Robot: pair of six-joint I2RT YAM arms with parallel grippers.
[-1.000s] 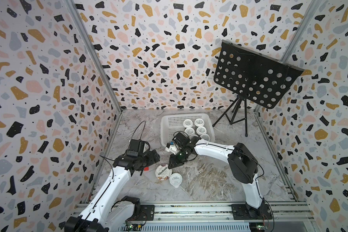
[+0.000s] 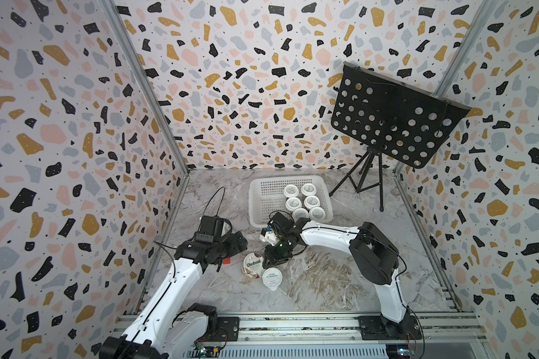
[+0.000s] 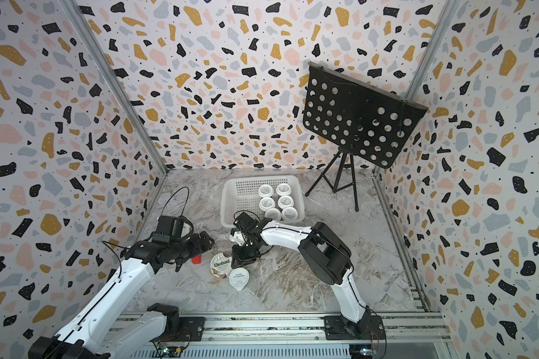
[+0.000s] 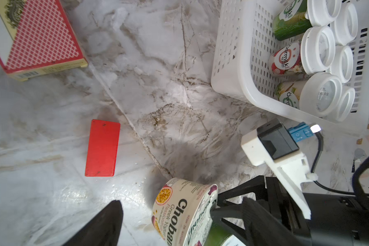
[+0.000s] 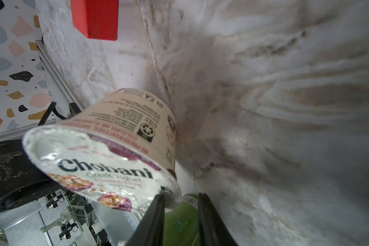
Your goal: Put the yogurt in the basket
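Observation:
The Chobani yogurt cup (image 2: pixel 252 265) (image 5: pixel 106 151) stands on the marble table at front centre, beside a green cup with a white lid (image 2: pixel 272 277) (image 5: pixel 180 225). My right gripper (image 2: pixel 270 258) is low at the right side of the yogurt's rim, its fingers part open; whether they touch the rim cannot be told. My left gripper (image 2: pixel 229 256) hangs above and left of the yogurt, open and empty. The white basket (image 2: pixel 263 203) (image 4: pixel 229 57) stands behind, with several lidded cups in its right part; its left part is empty.
A red block (image 4: pixel 101 147) and a patterned box (image 4: pixel 37 41) lie to the left. A black perforated stand (image 2: pixel 395 113) is at the back right. The table's right side is clear.
My right gripper has moved slightly lower and toward the front, closer to the yogurt cup. The left arm has not visibly moved.

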